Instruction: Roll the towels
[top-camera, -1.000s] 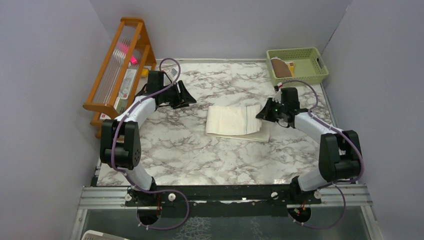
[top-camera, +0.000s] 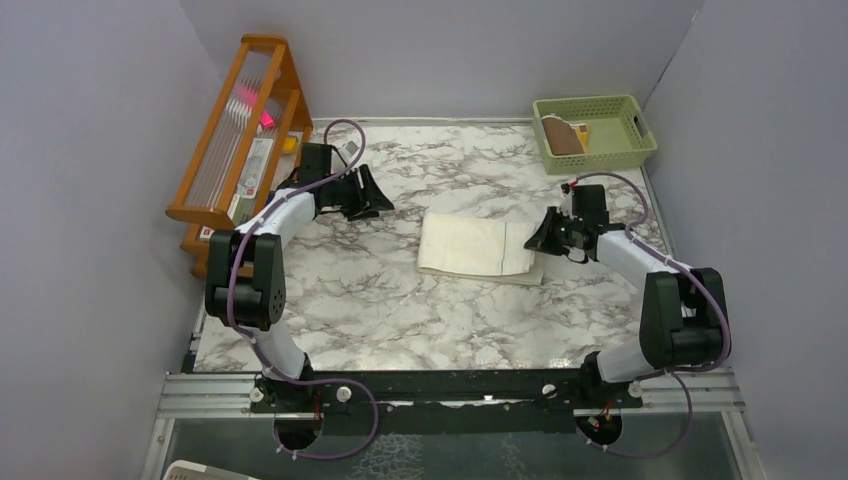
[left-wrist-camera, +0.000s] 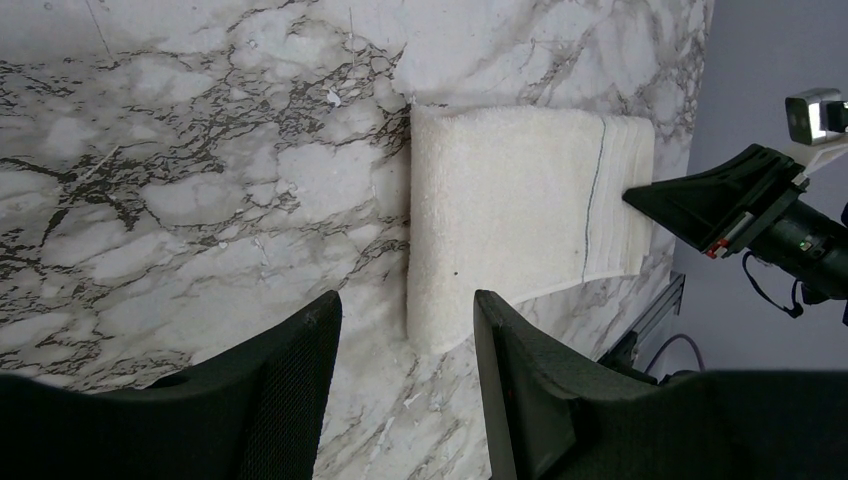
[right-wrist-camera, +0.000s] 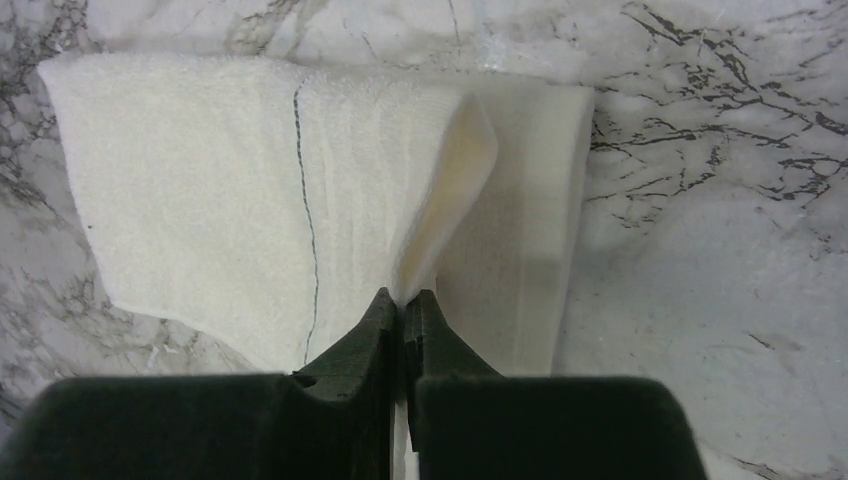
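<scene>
A white towel (top-camera: 470, 244) with a dark stripe lies folded flat in the middle of the table, its upper layer ending short of the lower layer's right edge. My right gripper (top-camera: 532, 244) is shut on that upper layer's edge, which stands raised between the fingertips in the right wrist view. My left gripper stands open, left of and above the towel, with nothing between its fingers.
A green basket (top-camera: 629, 150) with brown and yellow items sits at the back right. A wooden rack (top-camera: 204, 213) stands along the left side. The marble tabletop (top-camera: 430, 330) is clear in front of the towel and behind it.
The right gripper and the towel have shifted slightly to the right and toward the front. The left arm has moved very slightly.
</scene>
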